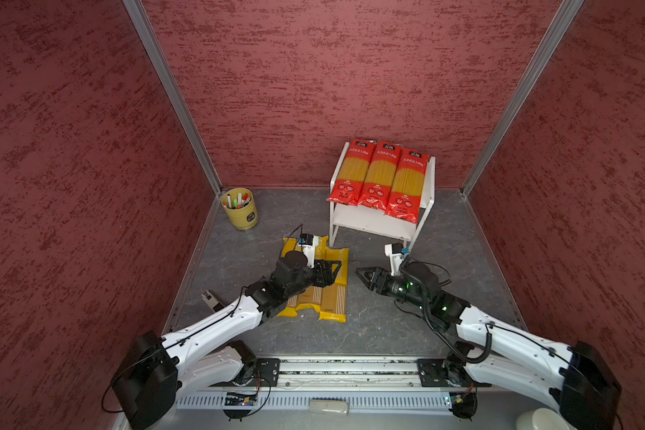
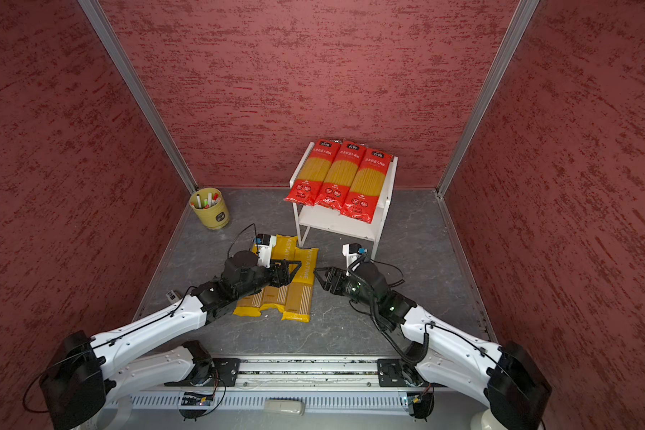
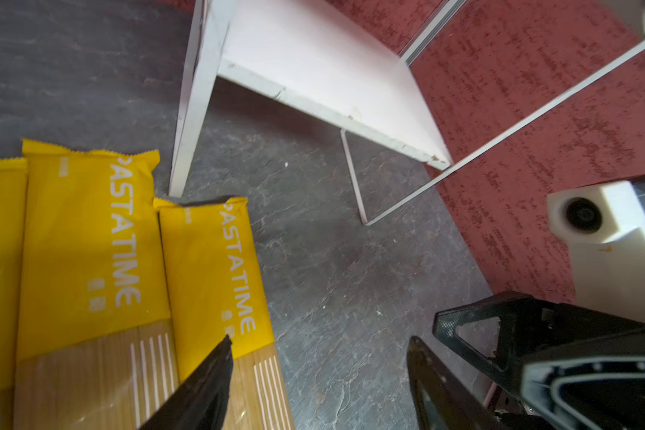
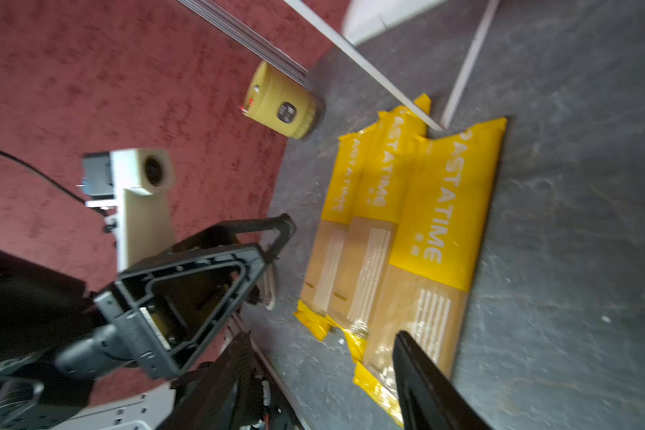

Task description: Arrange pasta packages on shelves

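Several yellow PASTATIME packages (image 3: 93, 236) lie side by side on the grey floor, left-front of the white two-tier shelf (image 3: 315, 86). Three red spaghetti packs (image 1: 380, 175) lie on the shelf's top, and its lower board is bare. My left gripper (image 1: 333, 271) hovers over the right side of the yellow packages, fingers apart and empty. My right gripper (image 1: 365, 276) is just to the right of the packages, facing left, fingers apart with nothing between them.
A yellow cup of markers (image 1: 239, 213) stands at the back left. Bare floor (image 1: 466, 243) lies right of the shelf. Red walls enclose the sides and back. The two grippers are close together.
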